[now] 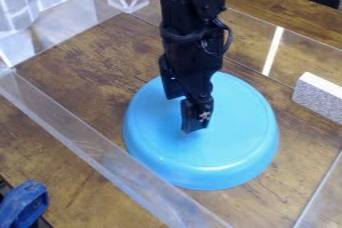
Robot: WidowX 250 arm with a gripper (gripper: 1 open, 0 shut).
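The black robot gripper [187, 102] reaches down from the top of the view over an upturned blue bowl or lid [201, 157], its fingertips at the upper middle of the dome. Whether the fingers are open or shut, or touch the surface, I cannot tell; they are dark and overlap.
A white, speckled block [319, 97] lies at the right. A blue object [19, 205] is at the lower left, outside a clear barrier strip. Bare wooden floor [87, 62] shows left of the dome, with a pale cloth at the upper left.
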